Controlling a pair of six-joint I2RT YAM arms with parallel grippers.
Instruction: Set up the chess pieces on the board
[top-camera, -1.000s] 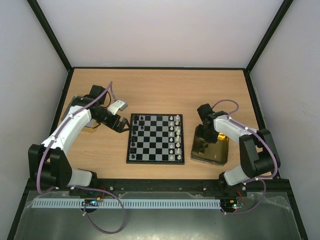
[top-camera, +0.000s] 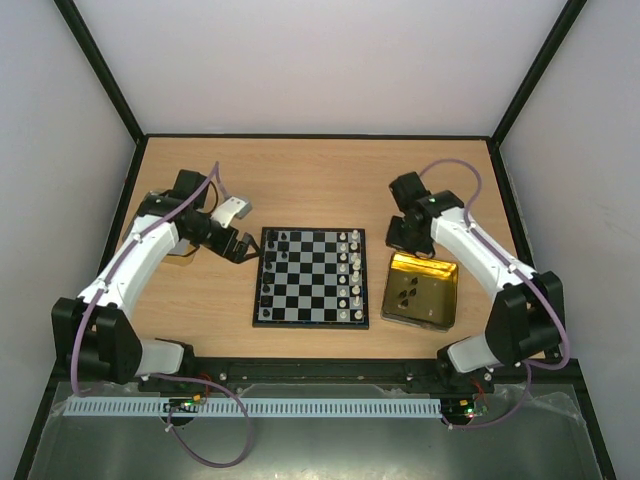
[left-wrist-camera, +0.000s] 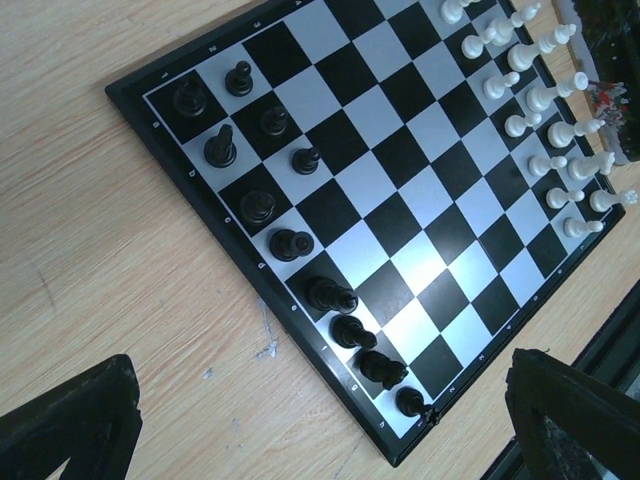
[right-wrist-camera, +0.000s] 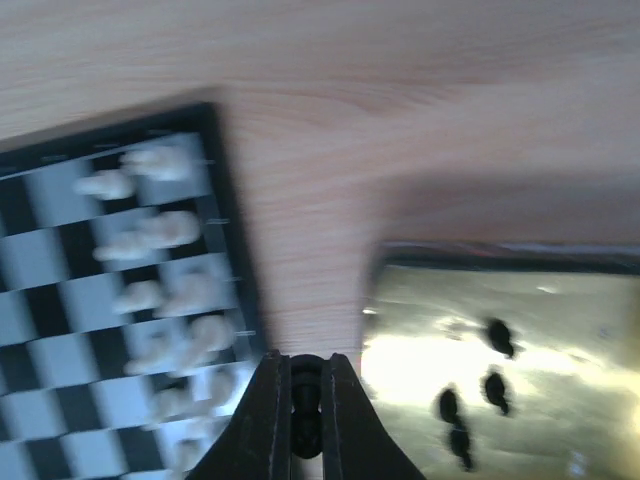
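Observation:
The chessboard (top-camera: 311, 320) lies mid-table, with white pieces filling its right side. Along its left side stands a line of black pieces, among them a tall one (left-wrist-camera: 331, 294), with three more black pawns (left-wrist-camera: 305, 160) one file inward. My right gripper is raised between board and tray, shut on a black chess piece (right-wrist-camera: 308, 432) that hangs between its fingers. My left gripper stands open left of the board, its fingers (left-wrist-camera: 85, 418) wide apart and nothing between them.
A gold-coloured tray (right-wrist-camera: 520, 300) with a dark rim sits right of the board, holding several loose black pieces (right-wrist-camera: 498, 338). Bare wood surrounds the board, with plenty of free table behind it.
The right gripper has moved back and up. The left gripper has shifted slightly, remaining open.

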